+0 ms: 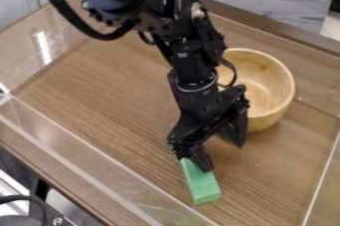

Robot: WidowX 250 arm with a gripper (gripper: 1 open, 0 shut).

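Note:
The black gripper hangs over the right part of the wooden tray, its fingers open and spread from lower left to upper right. A green block lies below it on the wood, its upper end just under or beside the lower-left finger; whether they touch I cannot tell. A cream bowl stands behind the gripper at the right, partly hidden by the arm.
The wooden tray floor is clear on the left and at the lower right. Its raised edges run along the back and sides. Cables lie outside it at the lower left.

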